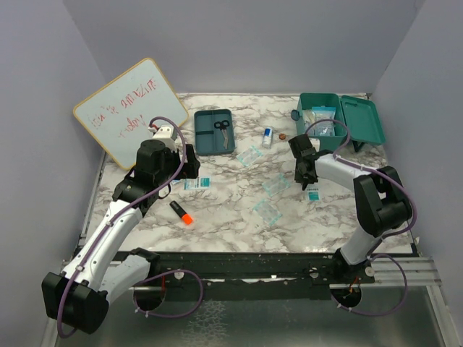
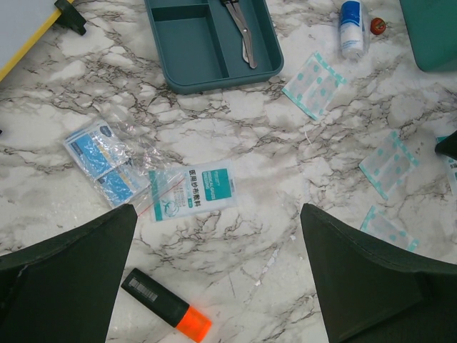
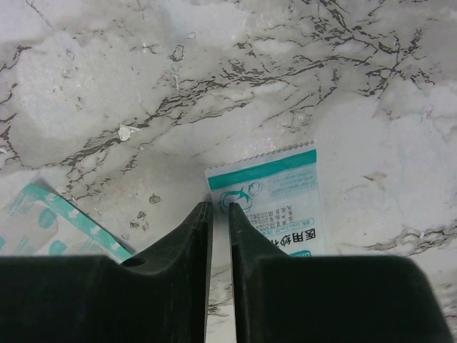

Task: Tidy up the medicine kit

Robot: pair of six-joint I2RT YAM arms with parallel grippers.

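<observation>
My right gripper is low over a gauze packet (image 3: 268,193), fingertips close together at its edge; whether it grips it is unclear. My left gripper hangs open above the left of the table, over a gauze packet (image 2: 193,189), a bagged blue pack (image 2: 107,161) and a black-orange marker (image 2: 157,300). Several clear dressing packets (image 1: 266,213) lie mid-table. A white bottle (image 1: 268,137) stands or lies toward the back. The green box (image 1: 333,144) holds bagged items. A teal tray (image 1: 213,144) holds scissors (image 1: 224,132).
A green lid (image 1: 365,116) rests right of the box. A whiteboard (image 1: 123,108) fills the back left. The front middle of the table is largely clear.
</observation>
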